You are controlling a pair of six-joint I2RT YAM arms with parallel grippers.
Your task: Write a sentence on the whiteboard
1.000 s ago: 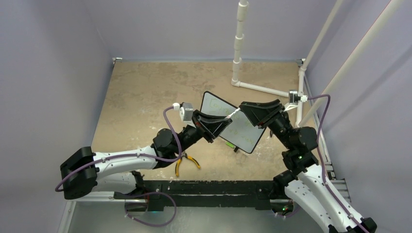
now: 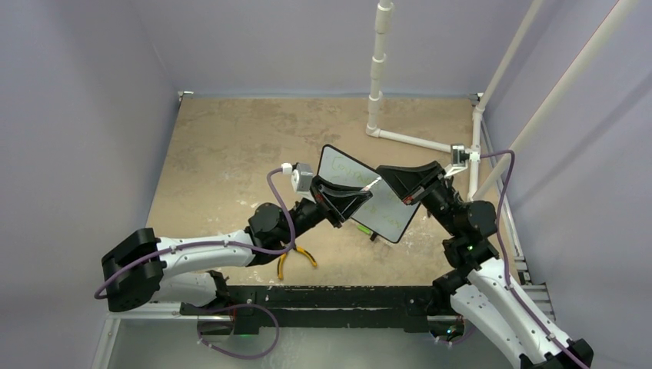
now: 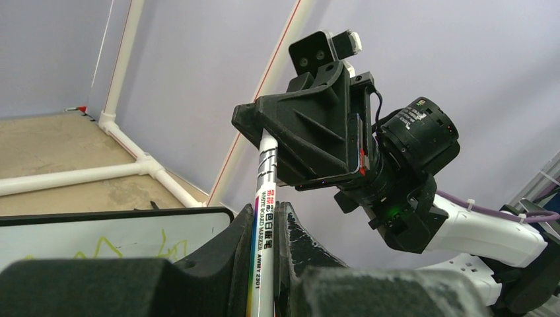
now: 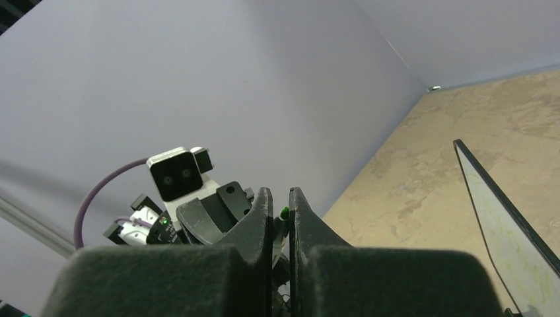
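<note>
A white whiteboard marker spans the gap between my two grippers, above the table. My left gripper is shut around its lower part, with the printed label showing in the left wrist view. The marker's other end goes into the fingertips of my right gripper, which is shut on it. Between those fingers, a green end shows in the right wrist view. Below both grippers lies the black-framed whiteboard, turned at a slant, with yellow-green handwriting on it. The arms hide part of the board.
By the board's front edge lie a small green object and a black piece. Yellow-handled pliers rest beside the left arm. White pipes stand at the back right. The table's back left is clear.
My left gripper has shifted slightly right and my right wrist slightly left. Less of the marker shows between them than before.
</note>
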